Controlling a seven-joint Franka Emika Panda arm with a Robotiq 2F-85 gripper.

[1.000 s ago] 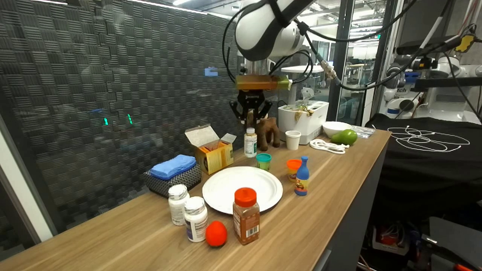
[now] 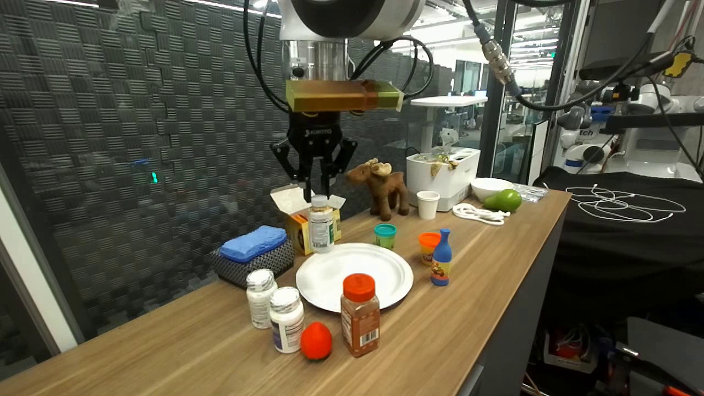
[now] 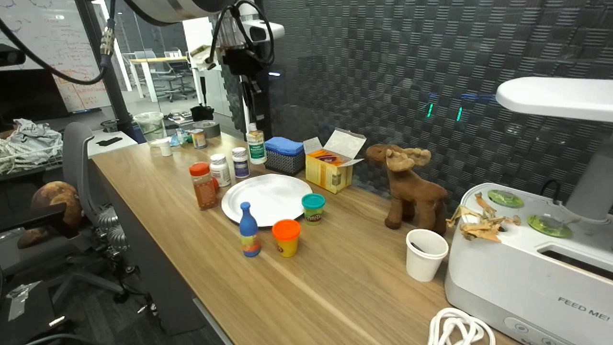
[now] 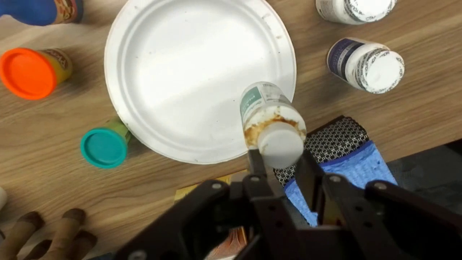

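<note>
A white bottle with a green label (image 2: 321, 231) hangs upright above the counter, its capped top between the fingers of my gripper (image 2: 317, 192), which is shut on it. From the wrist, the bottle (image 4: 270, 115) overlaps the edge of the white plate (image 4: 195, 78), and the gripper closes around the cap. Two other white bottles, one plain-looking (image 2: 261, 300) and one with a purple label (image 2: 287, 323), stand on the wood left of the plate in exterior view 1. In exterior view 2 the held bottle (image 3: 256, 147) appears just to the right of them.
Around the plate stand a red-capped spice jar (image 2: 360, 320), a red ball-like item (image 2: 317, 341), a blue bottle (image 2: 441, 260), an orange-lidded tub (image 3: 286, 236) and a teal-lidded tub (image 3: 313, 208). Behind are an open yellow box (image 3: 328, 172), a basket with blue cloth (image 3: 285, 154) and a toy moose (image 3: 411, 192).
In exterior view 1, the gripper and its bottle have shifted left and nearer the camera, from in front of the moose to in front of the yellow box. The counter items look unmoved.
</note>
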